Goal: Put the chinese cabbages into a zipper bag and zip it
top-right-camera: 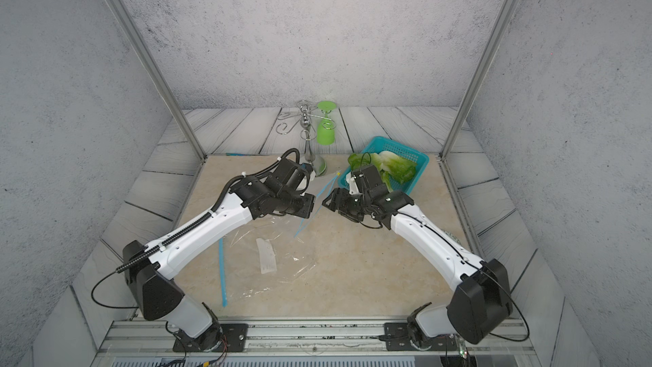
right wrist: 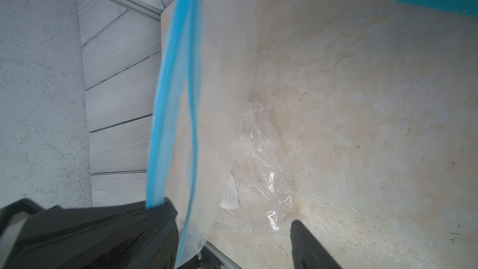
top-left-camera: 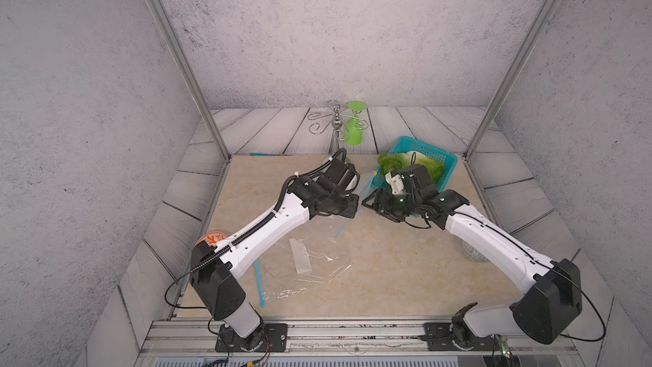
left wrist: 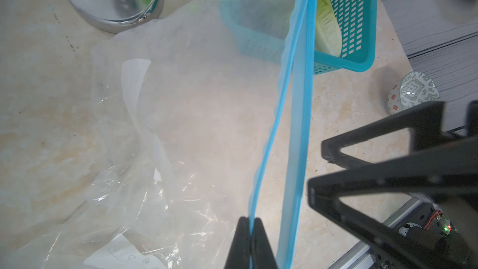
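Note:
A clear zipper bag point(left wrist: 189, 119) with a blue zipper point(left wrist: 298, 169) rises from the table; its two strips are parted a little. My left gripper is shut on one strip. My right gripper, part open with nothing clearly between its fingers, is beside the zipper, facing the left one. Chinese cabbages point(top-right-camera: 397, 166) lie in a turquoise basket point(top-right-camera: 414, 187) at the back right.
A metal stand point(left wrist: 117, 5) with a green cup point(top-left-camera: 353, 132) on it stands at the back. A patterned cup point(left wrist: 413, 92) is at the right edge. The front right of the table is clear.

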